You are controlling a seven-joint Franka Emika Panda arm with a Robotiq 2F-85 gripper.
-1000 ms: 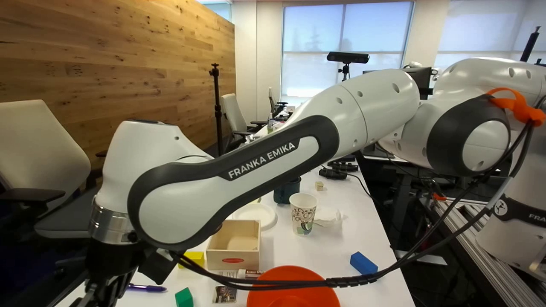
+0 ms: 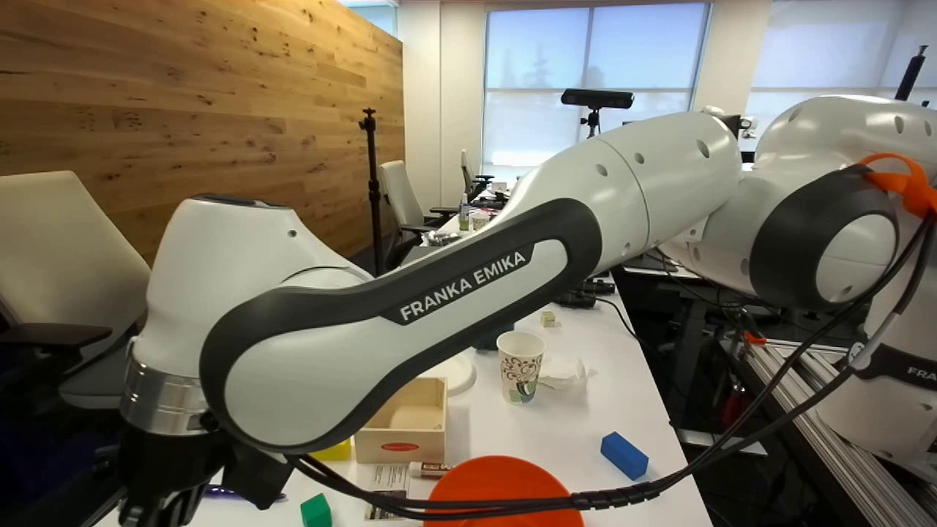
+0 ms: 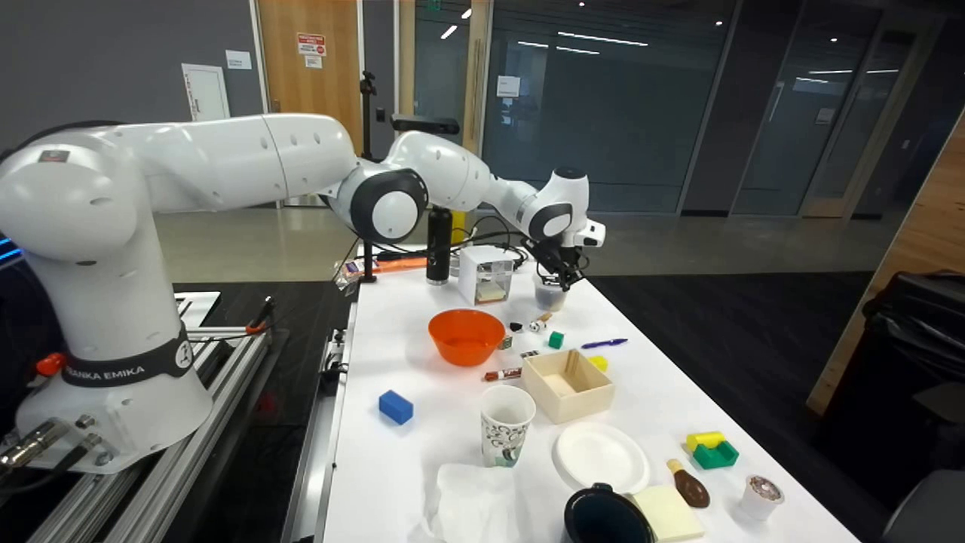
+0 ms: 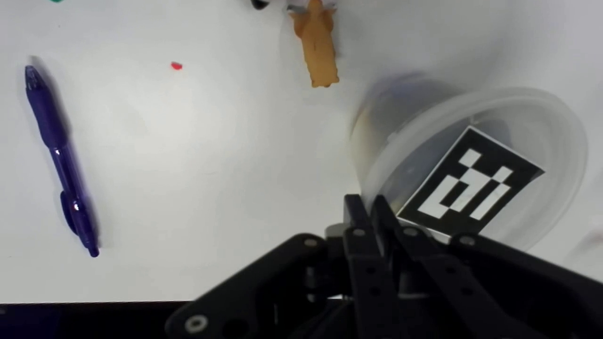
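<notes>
A translucent, whitish plastic tub lies at the right of the wrist view, with a black-and-white patterned square inside it. My gripper is shut on the tub's near left rim, its dark fingertips pinching the wall. In exterior view 2, the tub shows just under the gripper at the far end of the table. Whether its base touches the tabletop is unclear. Exterior view 1 catches only part of the gripper at the bottom left; the tub is out of that view.
A purple pen and a small brown figure lie left of the tub. An orange bowl, a clear-fronted white box, a wooden box and a patterned cup stand around the table. The table edge runs close below the gripper.
In exterior view 1, my hand has shifted a little left at the bottom edge. The objects in sight on the table have stayed put.
</notes>
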